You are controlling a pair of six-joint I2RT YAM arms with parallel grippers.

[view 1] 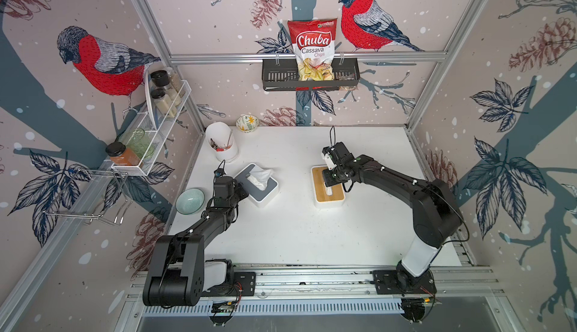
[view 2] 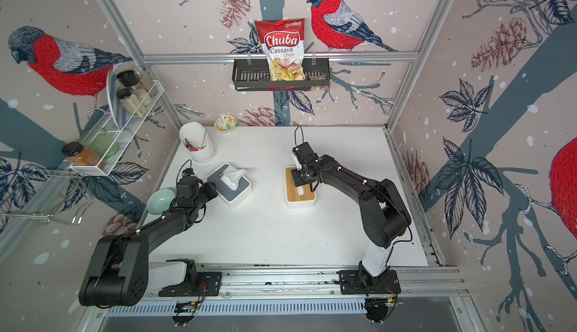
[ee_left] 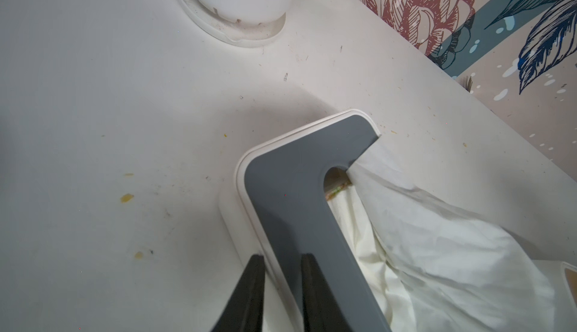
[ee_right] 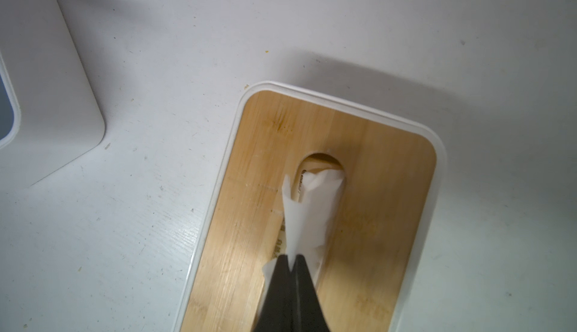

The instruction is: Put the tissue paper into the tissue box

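A white box with a grey lid [ee_left: 300, 169] stands left of centre, a white tissue [ee_left: 444, 229] spilling loosely from its slot. In the left wrist view, my left gripper is open, its fingers apart in front of that box's left rim. Nothing shows between them. The second white box has a wooden lid [ee_right: 372, 229] and stands nearer the table's middle. A narrow folded white tissue [ee_right: 318, 205] lies along its slot. Over that slot my right gripper is shut; a thin flap meets its fingertips, and I cannot tell whether it is pinched.
A white holder with utensils [view 1: 221, 141] and a patterned bowl [view 1: 247, 123] stand at the back left. A pale green bowl [view 1: 190, 201] sits behind my left arm. The table's front and right are clear.
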